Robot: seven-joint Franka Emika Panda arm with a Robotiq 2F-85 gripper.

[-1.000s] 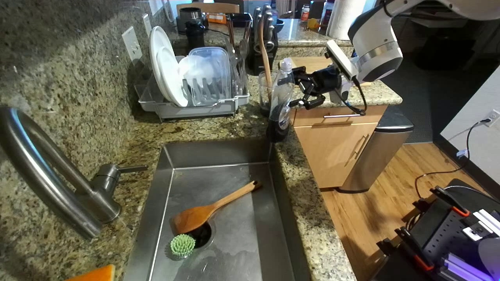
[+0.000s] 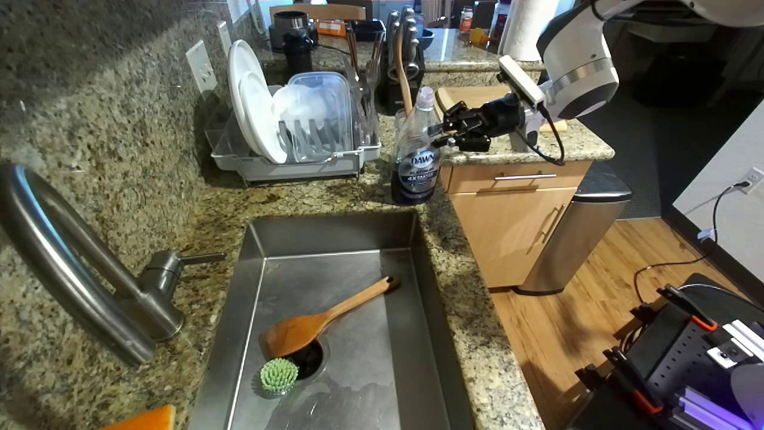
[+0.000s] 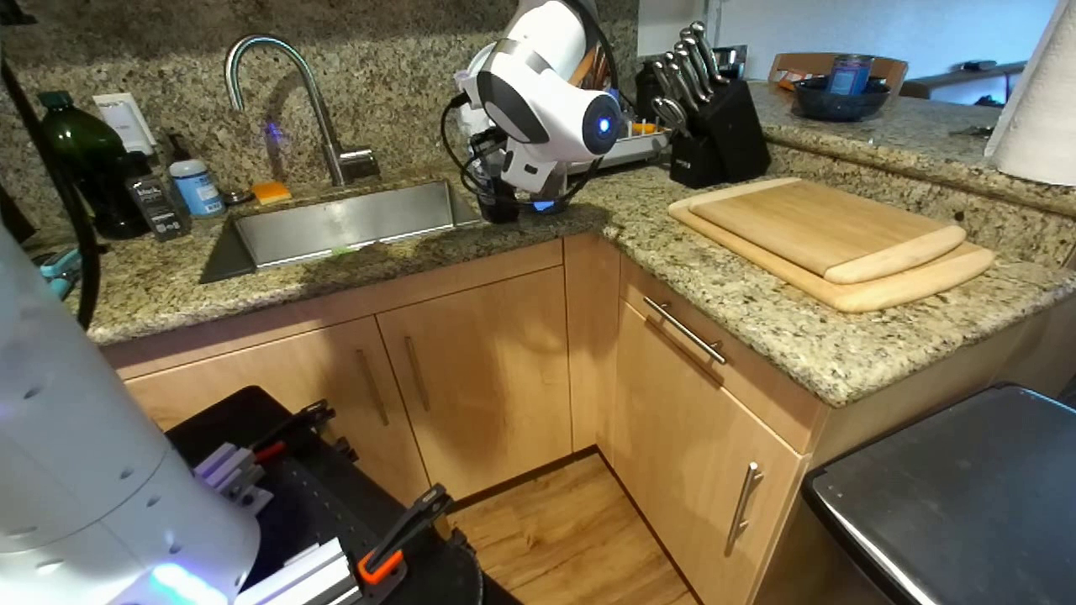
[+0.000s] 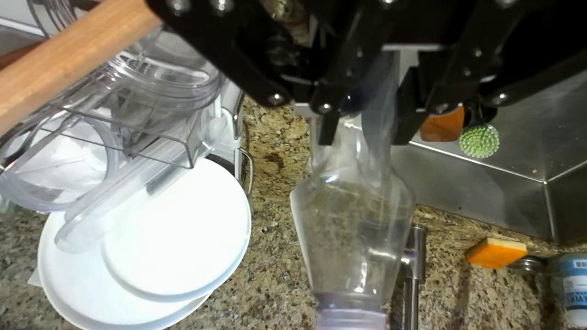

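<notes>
A clear Dawn soap bottle [image 2: 416, 172] with dark liquid in its lower part stands nearly upright at the sink's far right corner, its label facing the camera. From its right side, my gripper [image 2: 438, 135] is shut on the bottle's body below the cap. In the wrist view the bottle's clear upper part [image 4: 352, 220] runs down the picture between the two black fingers. Whether its base presses on the counter or hangs just over it, I cannot tell. In exterior view 2 the arm hides most of the bottle and the fingers.
Left of the bottle is a dish rack [image 2: 304, 168] with plates and a plastic container. A wooden handle [image 2: 402, 71] rises close behind the bottle. The sink [image 2: 344, 265] holds a wooden spatula [image 2: 297, 334] and a green brush [image 2: 279, 375]. Cutting boards [image 3: 827, 237] lie on the side counter.
My gripper has shut round the bottle. The bottle has shifted left and slightly back, and turned so that its label now faces the camera. The sink's contents have not moved.
</notes>
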